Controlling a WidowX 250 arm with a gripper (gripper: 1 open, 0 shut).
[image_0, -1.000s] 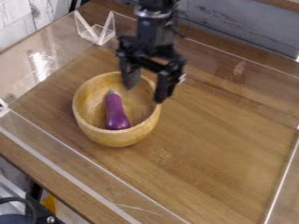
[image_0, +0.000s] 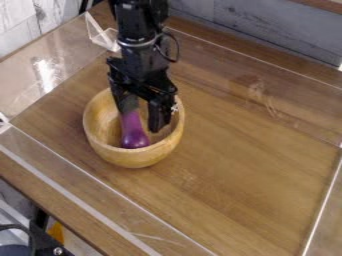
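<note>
A wooden bowl (image_0: 104, 138) sits on the left part of the wooden table, a purple eggplant-like object (image_0: 134, 135) inside it. My black gripper (image_0: 142, 106) hangs low over the bowl, just above the purple object, with its fingers spread open. Part of the purple object is hidden behind the gripper.
The table (image_0: 247, 165) is bare to the right and in front. A clear rack (image_0: 104, 36) stands at the back left. A white wall runs along the back.
The gripper has moved left from the right side of the bowl to over the purple object. The bowl and object look unmoved.
</note>
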